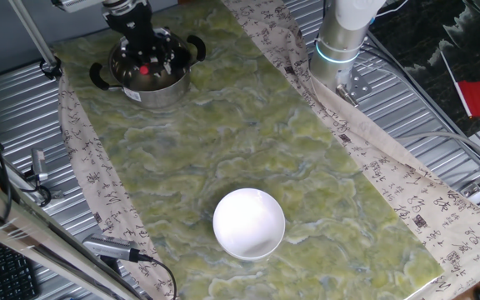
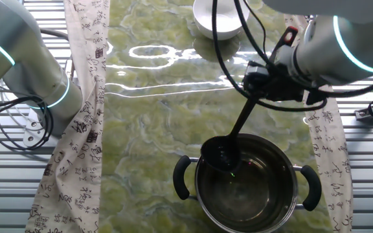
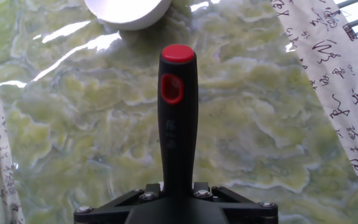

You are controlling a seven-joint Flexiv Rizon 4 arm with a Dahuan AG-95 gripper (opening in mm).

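Note:
A black ladle (image 2: 223,154) with a red-tipped handle (image 3: 178,118) is gripped by my gripper (image 2: 258,83), whose fingers close around the handle from both sides. In exterior view 2 the ladle's bowl hangs at the left rim of a steel pot (image 2: 254,188), partly over its inside; whether it touches the rim I cannot tell. The pot (image 1: 158,93) has two black handles and looks empty in exterior view 2. Well apart from it, a white bowl (image 1: 249,223) sits on the green marbled mat; its edge (image 3: 129,22) shows at the top of the wrist view.
Between pot and bowl, the green mat (image 1: 215,142) is clear. A cloth printed with characters (image 1: 348,137) borders it. The base of my own arm (image 1: 337,54) stands beyond the cloth. Black cables (image 2: 220,48) loop near my arm in exterior view 2.

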